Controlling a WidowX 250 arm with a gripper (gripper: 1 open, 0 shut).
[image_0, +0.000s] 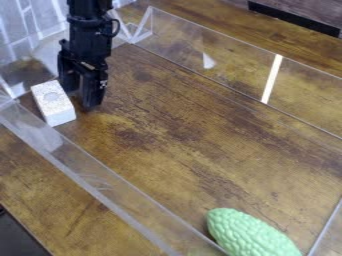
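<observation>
My black gripper (83, 88) hangs at the upper left, low over the wooden floor of a clear-walled enclosure, with its fingers apart. Just beside it, on the left, a white block (54, 104) rests against the near-left clear wall. Whether a finger touches the block is unclear. A pale green, bumpy object (251, 234) lies at the bottom right.
Clear plastic walls (107, 195) border the wooden surface (201, 130), whose middle and right are empty. A whitish translucent sheet (30, 25) stands behind the arm at the upper left.
</observation>
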